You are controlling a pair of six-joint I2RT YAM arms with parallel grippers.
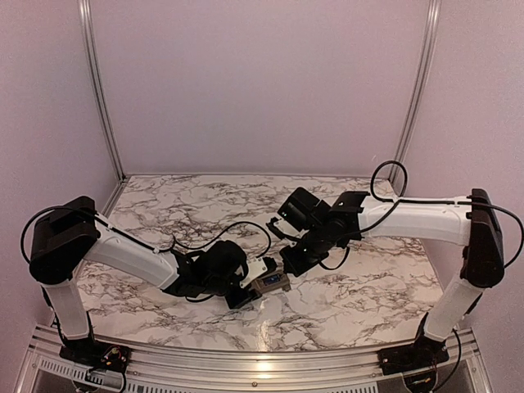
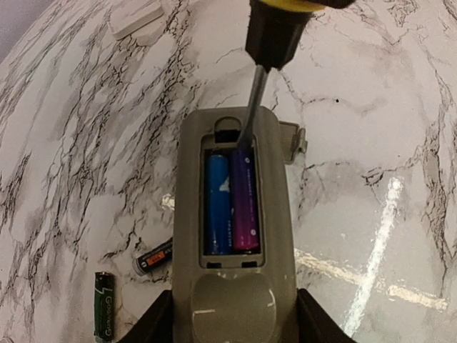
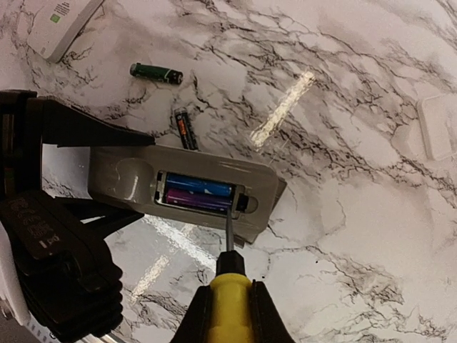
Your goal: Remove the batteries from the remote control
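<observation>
My left gripper is shut on the grey remote control (image 2: 232, 300), whose battery compartment is open, its cover off and lying partly under the remote. Inside lie a blue battery (image 2: 218, 204) and a purple battery (image 2: 245, 207). My right gripper is shut on a yellow-handled screwdriver (image 3: 230, 286). The screwdriver's tip rests at the end of the purple battery, at the compartment's edge. In the top view both grippers meet over the front middle of the table.
A green battery (image 3: 155, 73) and a dark battery (image 3: 183, 128) lie loose on the marble table (image 1: 172, 205) beside the remote. Pale objects (image 3: 64, 25) lie farther off. The back of the table is clear.
</observation>
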